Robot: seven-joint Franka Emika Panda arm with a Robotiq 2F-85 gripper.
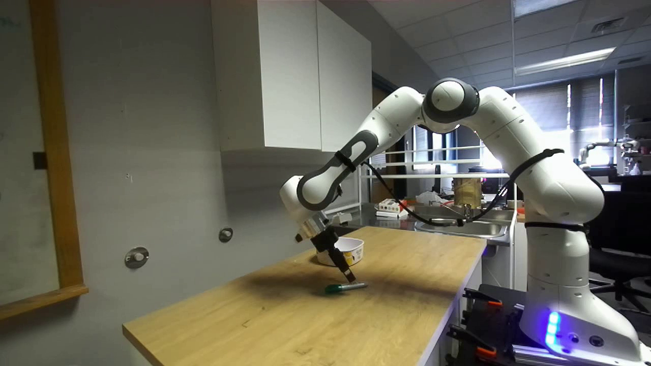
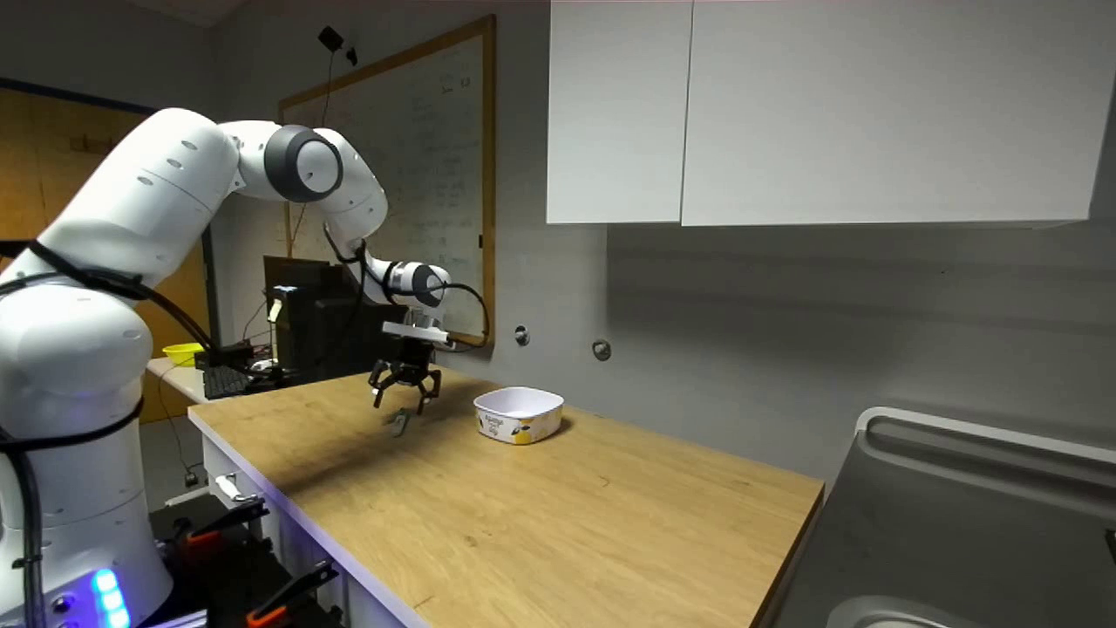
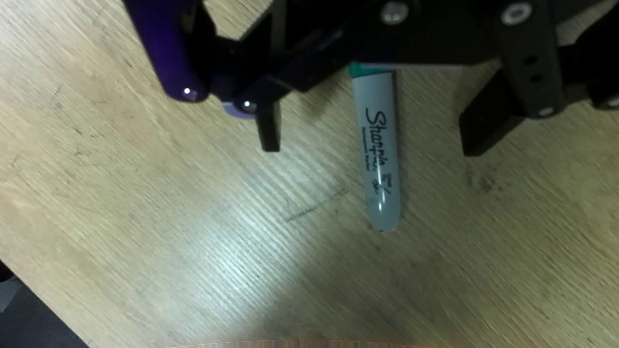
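Observation:
A grey Sharpie marker with a green cap point(image 3: 380, 151) lies flat on the wooden counter; exterior view 1 shows the whole marker point(image 1: 346, 287), green end toward the left. My gripper is open, its fingertips wide apart on either side of the marker in the wrist view, neither touching it there. The capped end runs out of sight beneath the gripper body. In exterior view 2 the gripper point(image 2: 400, 405) hangs low over the counter, tilted, with the marker point(image 2: 399, 422) just below. Exact fingertip height above the wood is hard to tell.
A white square bowl with lemon prints point(image 2: 519, 414) stands on the counter near the wall, close to the gripper. Above hangs a white cabinet point(image 1: 290, 76). The wooden counter point(image 2: 586, 502) is otherwise clear. Beyond its far end lies a sink point(image 1: 470, 229).

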